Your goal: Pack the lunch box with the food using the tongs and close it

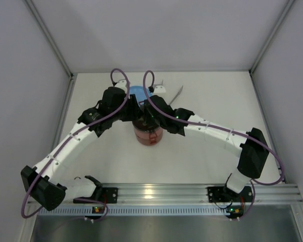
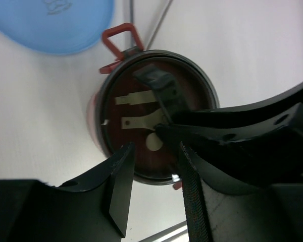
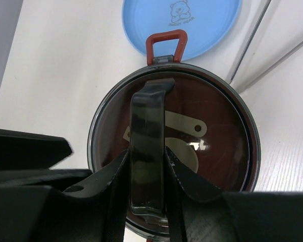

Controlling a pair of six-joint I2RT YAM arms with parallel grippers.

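The pink lunch box stands on the table with a dark see-through lid; cutlery shows under it. A raised strap handle crosses the lid, and my right gripper is shut on it. One red latch sticks outward on the plate side; another red latch is at the front. My left gripper is part open above the lid's left side, close to the right gripper, with nothing seen between its fingers. The right gripper's fingers cover part of the lid in the left wrist view.
A blue plate with a bear print lies behind the box, partly hidden from the top. Thin metal utensils lie behind and to the right. The table's right half and front left are otherwise clear.
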